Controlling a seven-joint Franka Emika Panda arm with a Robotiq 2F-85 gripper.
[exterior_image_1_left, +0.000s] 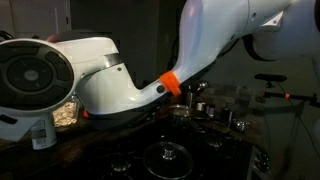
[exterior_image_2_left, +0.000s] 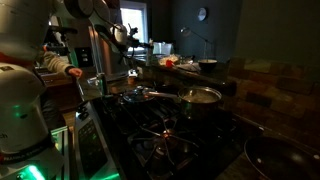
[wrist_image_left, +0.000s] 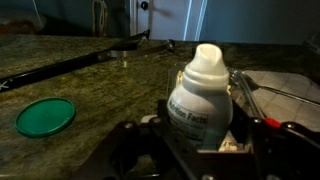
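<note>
A white-capped bottle (wrist_image_left: 203, 92) with a printed label stands upright in the wrist view. My gripper is shut on its body, with dark fingers on either side of it. The bottle's lower end is hidden by the gripper, so whether it touches the counter cannot be told. In exterior view 1, my arm's white wrist crosses the upper left and the fingers are out of sight. A white container (exterior_image_1_left: 43, 133) shows below that wrist; whether it is the same bottle is unclear.
A green round lid (wrist_image_left: 45, 117) lies on the dark counter (wrist_image_left: 100, 105), near a long black object (wrist_image_left: 60, 71). Something red-handled (wrist_image_left: 271, 122) is close on the right. On the stove sit a glass-lidded pan (exterior_image_1_left: 168, 160) and another pan (exterior_image_2_left: 200, 96).
</note>
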